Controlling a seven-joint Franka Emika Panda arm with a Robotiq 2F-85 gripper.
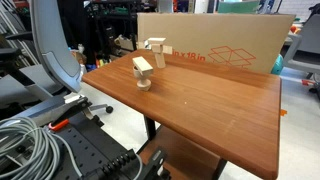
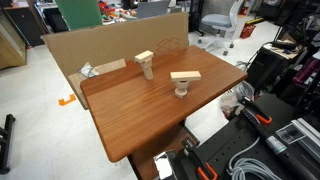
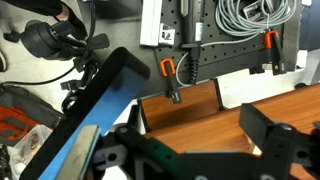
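On the brown wooden table stand two small pale stacks. The nearer stack has a block tilted on top of a rounded base. Behind it, the other stack carries a flat block on a narrower support. Exterior view 2 also shows the nearer stack and the farther stack, a little apart. My gripper is open in the wrist view, its dark fingers spread wide with nothing between them. It is away from both stacks, one of which is partly in the wrist view, mostly hidden behind the right finger.
A cardboard panel stands along one table edge. Beside the table is a black base with coiled pale cable and orange-handled clamps. Much of the tabletop is bare.
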